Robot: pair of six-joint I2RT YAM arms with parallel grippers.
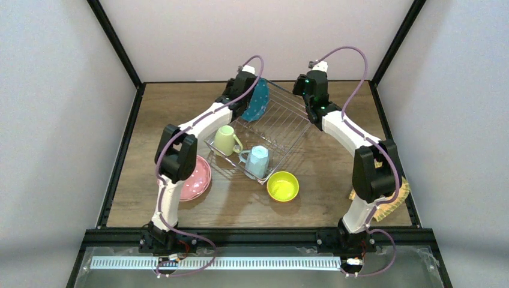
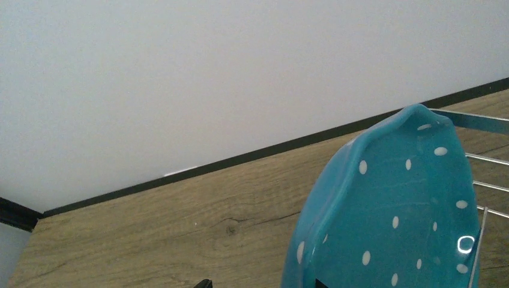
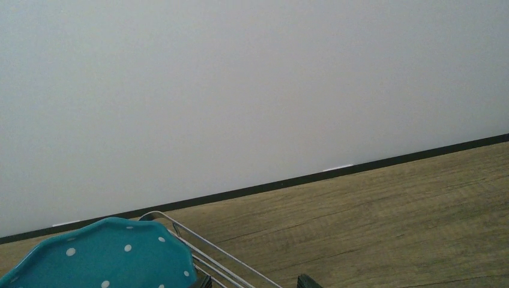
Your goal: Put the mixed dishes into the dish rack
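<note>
A teal plate with white dots (image 1: pixel 259 101) stands on edge at the back left of the wire dish rack (image 1: pixel 282 128). In the left wrist view its curved rim rises at lower right. My left gripper is open at the plate's left edge; its fingertips stand apart, one overlapping the plate. Contact there cannot be made out. A green mug (image 1: pixel 225 140) and a light blue mug (image 1: pixel 258 159) sit in the rack's front part. Pink dotted dishes (image 1: pixel 199 178) and a yellow-green bowl (image 1: pixel 283 186) are on the table. My right gripper is open and empty by the rack's right back side.
A yellow cloth (image 1: pixel 393 203) lies at the right edge, partly under the right arm. The left arm covers some of the pink dishes. Bare table (image 1: pixel 324 174) shows right of the rack, and the rack's middle and right slots are empty.
</note>
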